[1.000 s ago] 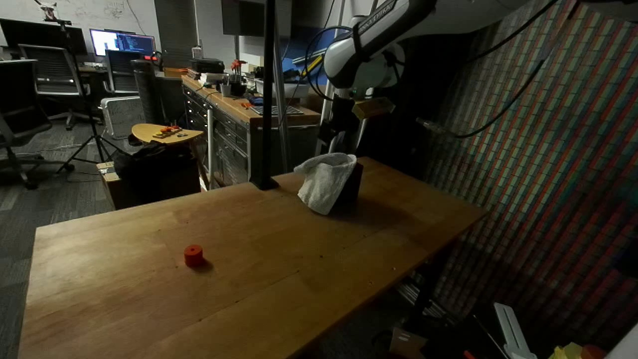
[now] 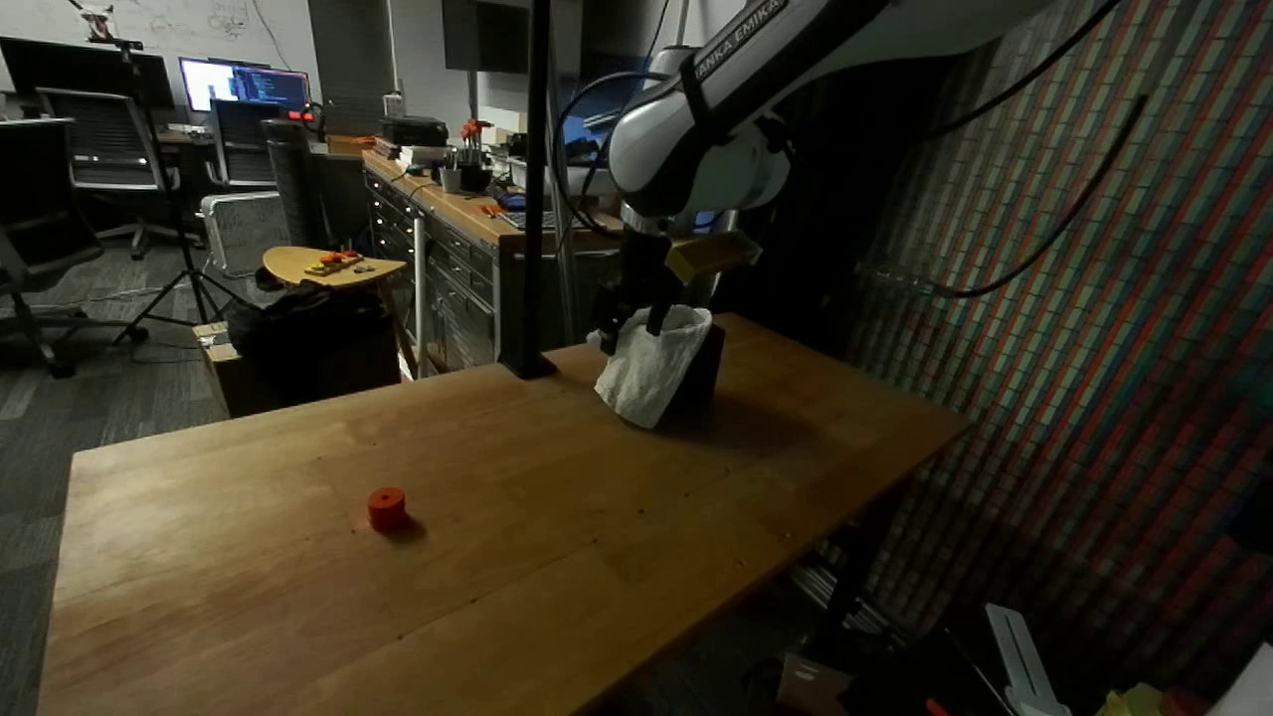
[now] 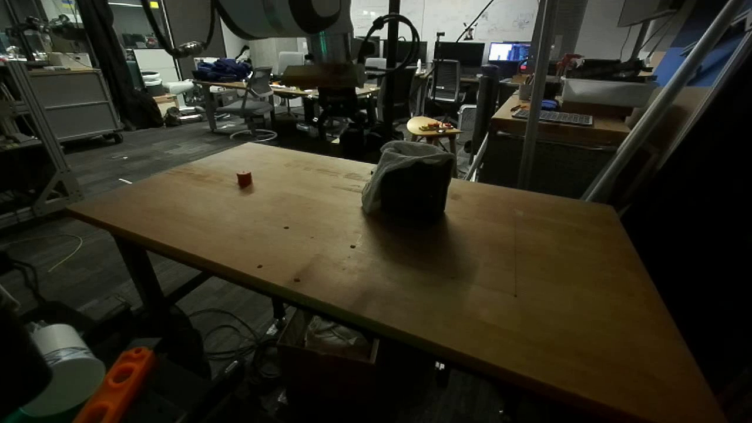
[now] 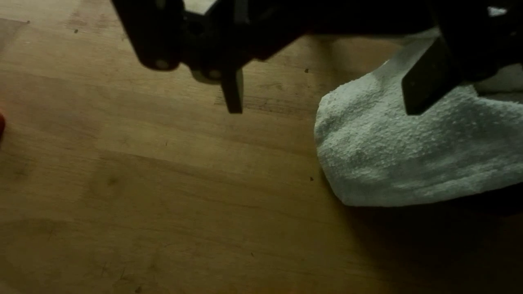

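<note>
A pale, rough-textured cloth point(image 2: 647, 380) hangs over the near side of a dark box point(image 3: 419, 189) that stands on the wooden table. My gripper point(image 2: 634, 334) is at the cloth's upper part, its fingers pointing down. In the wrist view the gripper is open wide; one finger shows over bare table and the other in front of the cloth point(image 4: 392, 152). Whether either finger touches the cloth, I cannot tell. Well away, a small red cylinder point(image 2: 387, 509) sits on the table; only its edge reaches the wrist view's left side.
Most of the wooden tabletop point(image 2: 513, 501) is clear. A black upright post point(image 2: 536, 215) rises at its far edge, close to the arm. Beyond stands a long bench with drawers point(image 2: 459, 263).
My gripper has come down and to the left in exterior view 1, from above the box to the cloth's top. Cloth, box and red cylinder look unmoved.
</note>
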